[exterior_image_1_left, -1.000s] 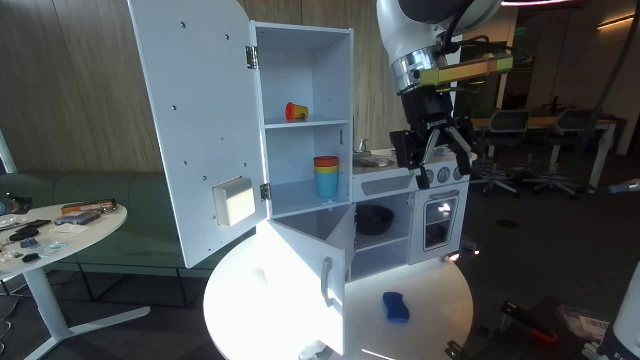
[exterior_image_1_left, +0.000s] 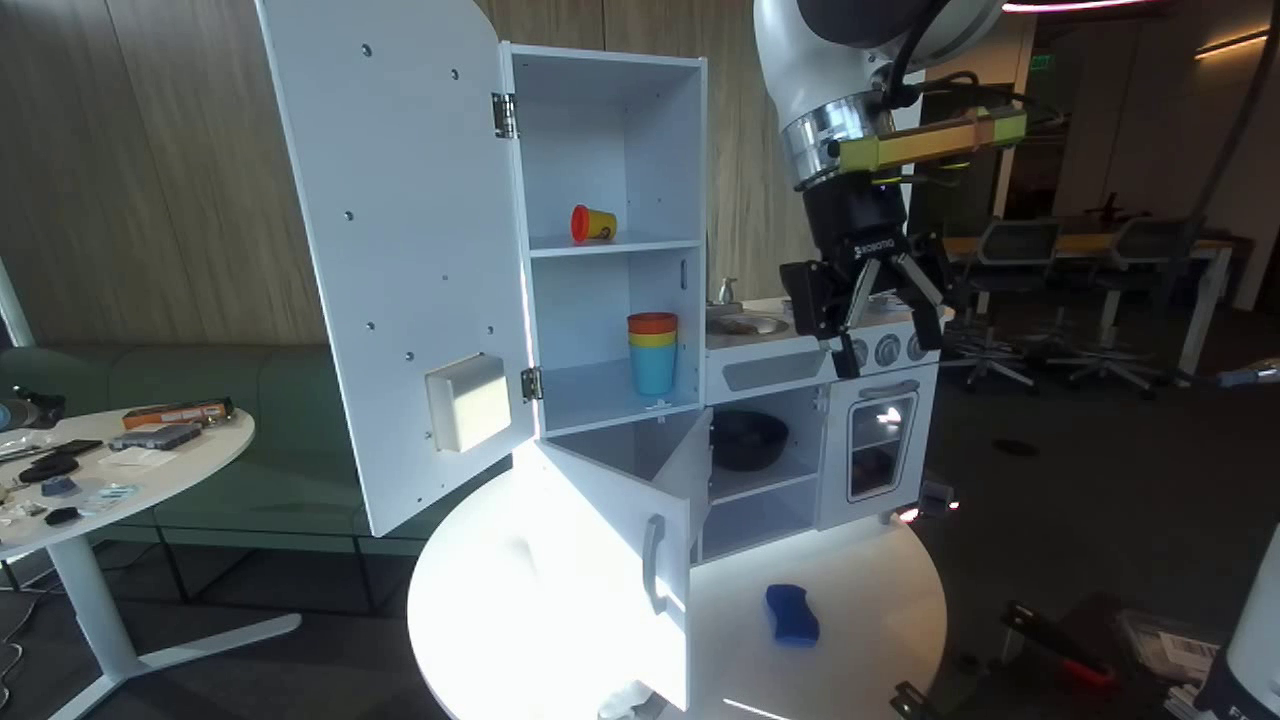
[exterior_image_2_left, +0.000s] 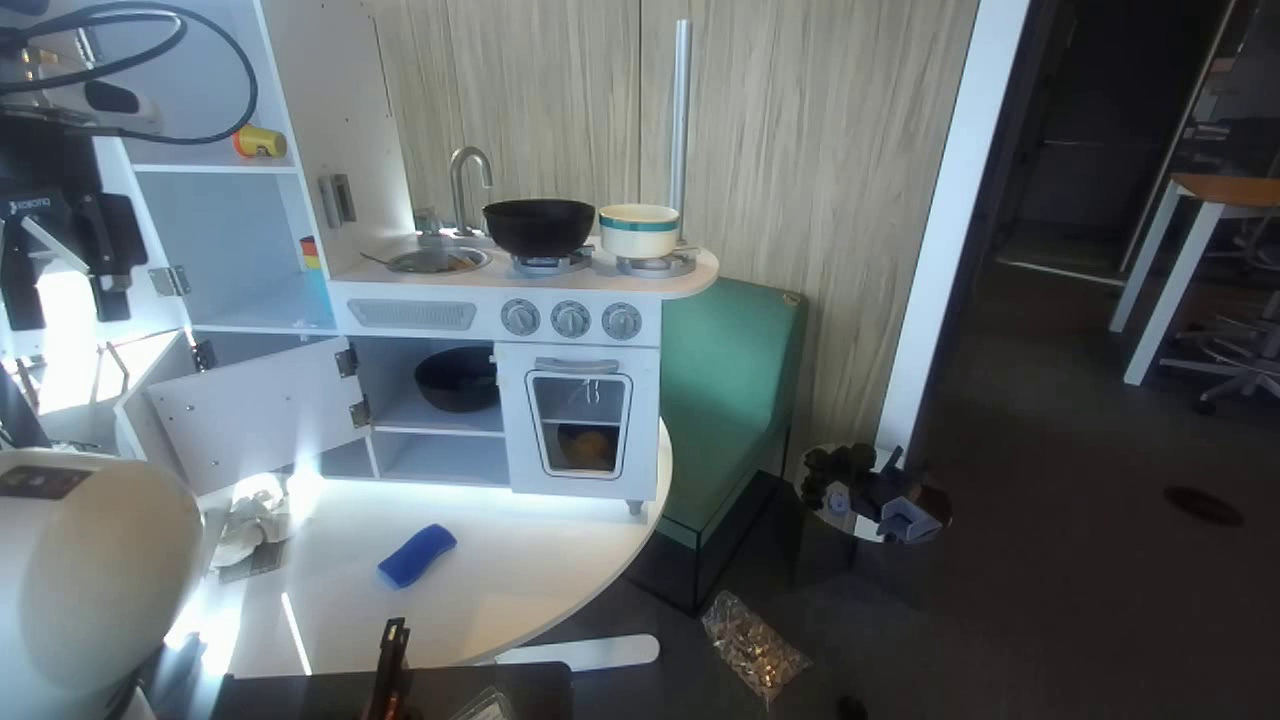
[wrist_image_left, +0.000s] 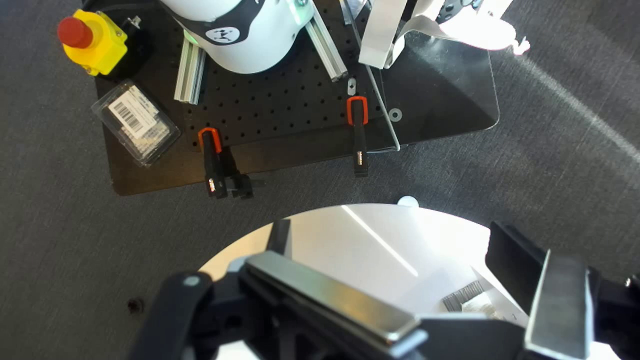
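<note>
My gripper (exterior_image_1_left: 894, 350) hangs in the air, its fingers spread wide and nothing between them. The wrist view looks down past the open gripper at the edge of the round white table. On that table lies a blue sponge (exterior_image_1_left: 792, 614), well below the fingers. The tall cupboard stands open; a red and yellow cup (exterior_image_1_left: 596, 224) lies on its side on the upper shelf. One shelf lower, nested cups (exterior_image_1_left: 653, 356) in orange, yellow and blue stand upright. A dark bowl (exterior_image_2_left: 459, 379) rests inside the lower cabinet.
The tall door (exterior_image_1_left: 402, 240) and a low door (exterior_image_1_left: 624, 546) both swing outward. On the stove stand a black pan (exterior_image_2_left: 540, 227) and a cream pot (exterior_image_2_left: 639, 232) with a green band. The oven door (exterior_image_2_left: 581, 424) is closed. Crumpled white material (exterior_image_2_left: 253, 524) lies on the table.
</note>
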